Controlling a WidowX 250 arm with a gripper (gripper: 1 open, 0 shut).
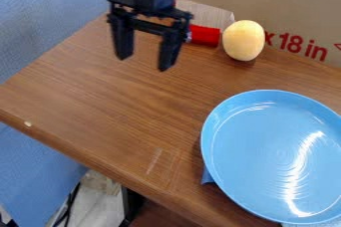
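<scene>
My black gripper (146, 40) hangs over the back of the wooden table (107, 112), open, with nothing seen between its fingers. Behind it lies a red object (205, 35), partly hidden, beside a pale grey item (210, 14). A pale yellow egg-shaped object (244, 39) stands just right of these. A large light blue plate (266, 156) lies at the front right, with a small blue piece (208, 177) showing at its left edge.
A cardboard box (293, 2) with red printing forms the back. Blue fabric (34, 12) borders the table's left side. The middle and left of the table are clear.
</scene>
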